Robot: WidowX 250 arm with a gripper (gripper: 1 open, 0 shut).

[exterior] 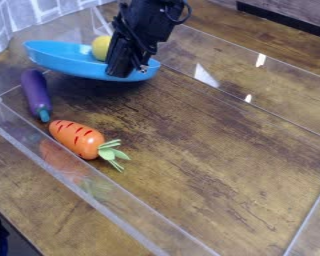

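A blue oval plate (59, 58) sits at the upper left with a yellow round object (101, 45) on it, partly hidden behind my dark gripper (120, 66). The gripper is over the plate's right part; its fingertips are dark and hard to make out, with the plate's rim held between them. A purple eggplant toy (36, 92) lies below the plate, and an orange carrot toy (76, 138) with green leaves lies nearer the front.
Clear plastic walls (123, 217) border the wooden surface (216, 160). The middle and right of the surface are free. A tiled backdrop stands at the far left.
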